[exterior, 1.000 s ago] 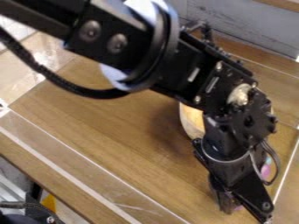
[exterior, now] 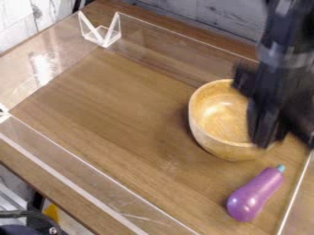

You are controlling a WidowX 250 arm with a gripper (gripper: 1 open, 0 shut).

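Observation:
The wooden bowl point(exterior: 215, 133) stands on the wooden surface at centre right. A purple toy eggplant point(exterior: 252, 197) lies below it near the lower right, apart from the bowl. My gripper point(exterior: 270, 124) is a dark, motion-blurred shape at the right edge, over the right side of the bowl and above the eggplant. Its fingers are too blurred to tell their state, and I see nothing clearly held.
A clear plastic holder point(exterior: 101, 32) sits at the back left. Clear-edged borders run along the left and front of the wooden surface point(exterior: 105, 119). The middle and left of the surface are free.
My arm has swung up and to the right, out of most of the view, uncovering the bowl and the eggplant, which was mostly hidden under the gripper before.

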